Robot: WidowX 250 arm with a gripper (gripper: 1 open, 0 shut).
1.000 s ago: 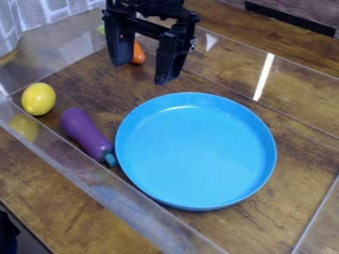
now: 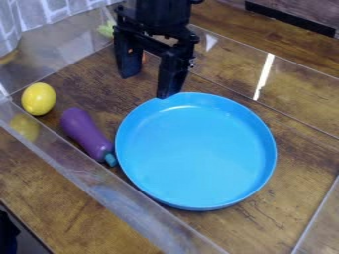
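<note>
The black gripper (image 2: pixel 151 67) hangs at the top centre, open, its two fingers spread above the back edge of a blue plate (image 2: pixel 196 153) with nothing visible between them. A yellow lemon-shaped object (image 2: pixel 39 98) lies at the left, and a purple eggplant-like object (image 2: pixel 85 133) lies beside the plate's left side. Behind the gripper, a small orange object and a green one (image 2: pixel 105 30) are mostly hidden.
A clear plastic wall (image 2: pixel 131 199) runs along the left and front. The wooden floor (image 2: pixel 291 114) right of the plate is bare.
The gripper has shifted slightly downward and right, toward the plate, and now covers more of the orange object. The plate, lemon and eggplant have not moved.
</note>
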